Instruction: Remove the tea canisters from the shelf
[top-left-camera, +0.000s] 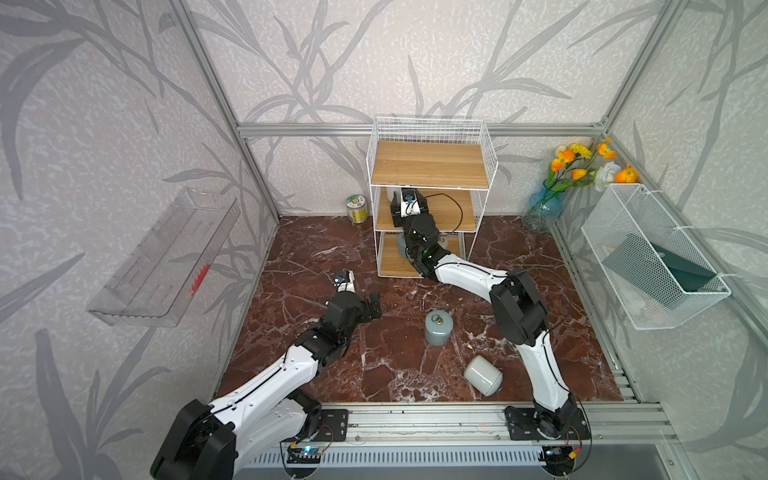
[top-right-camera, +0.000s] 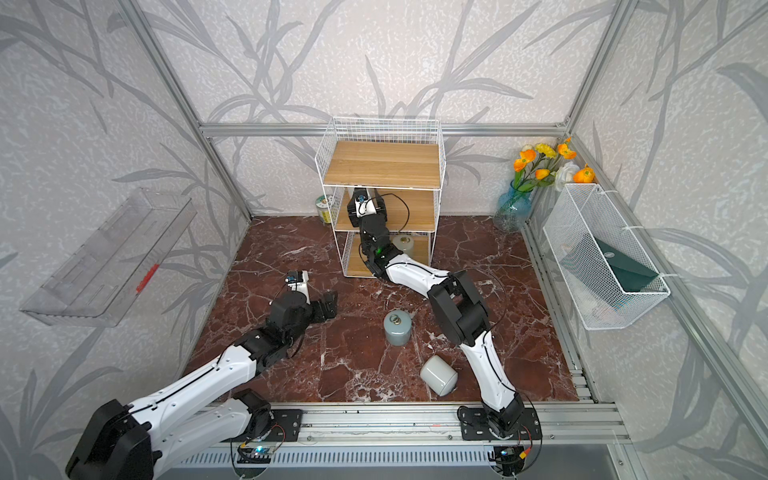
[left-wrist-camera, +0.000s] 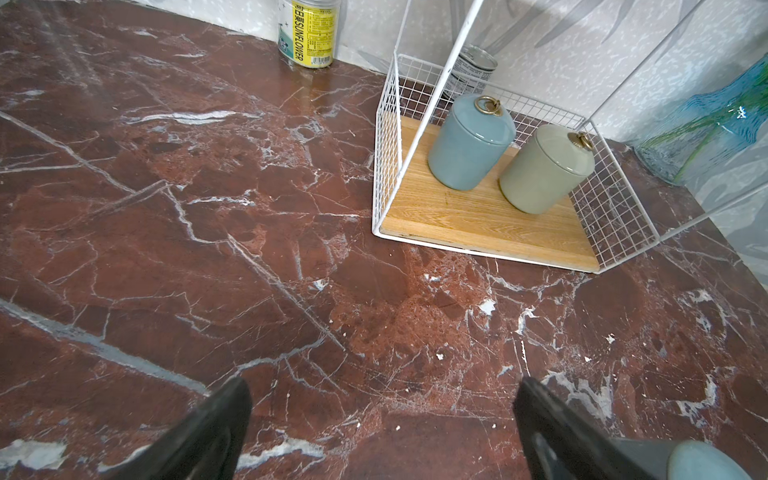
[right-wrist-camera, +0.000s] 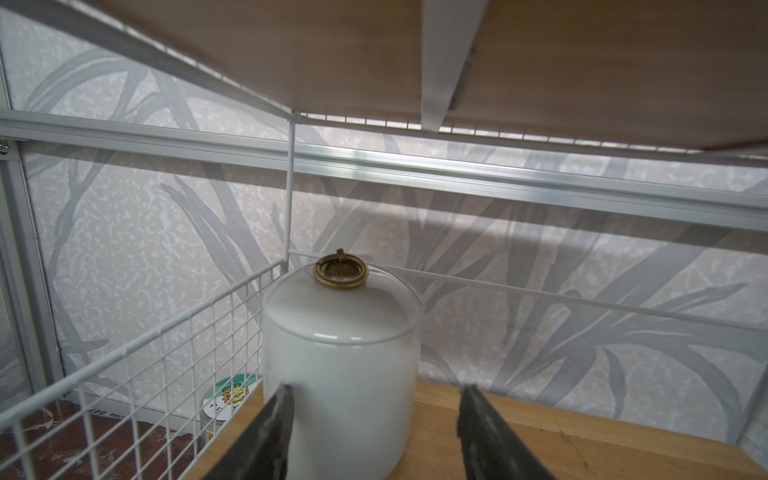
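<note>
A white canister (right-wrist-camera: 344, 360) with a brass ring lid stands on the middle wooden shelf, at its left end. My right gripper reaches into that level, part open, fingers just before the canister, one overlapping it; contact cannot be told. On the lower shelf stand a blue canister (left-wrist-camera: 468, 144) and a grey-green canister (left-wrist-camera: 545, 169). Another blue canister (top-left-camera: 438, 328) stands on the table; a pale one (top-left-camera: 482, 374) lies on its side near the front edge. My left gripper is open and empty over the table, left of centre.
A yellow tin (top-left-camera: 357, 209) stands left of the rack and a vase of flowers (top-left-camera: 544, 208) right of it. A clear bin (top-left-camera: 160, 264) and a white mesh basket (top-left-camera: 640, 304) hang on the side walls. The table's left part is clear.
</note>
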